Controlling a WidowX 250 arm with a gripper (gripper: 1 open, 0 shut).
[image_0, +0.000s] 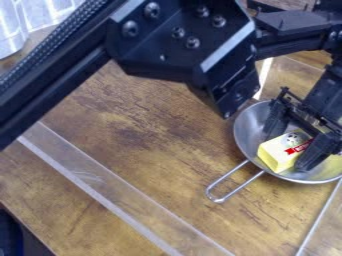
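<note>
A yellow box (278, 156) with a white and red label lies in a small steel pan (249, 128) at the right of the camera view, the pan's wire handle pointing down-left. My black gripper (297, 138) reaches down into the pan from the upper right, its open fingers around and over the box; whether they touch it is hard to tell.
Bare wooden table (120, 140) fills the middle and left. Clear strips run along its lower left and at the right. A white slatted object (24, 22) sits at the top left. The arm spans the top of the view.
</note>
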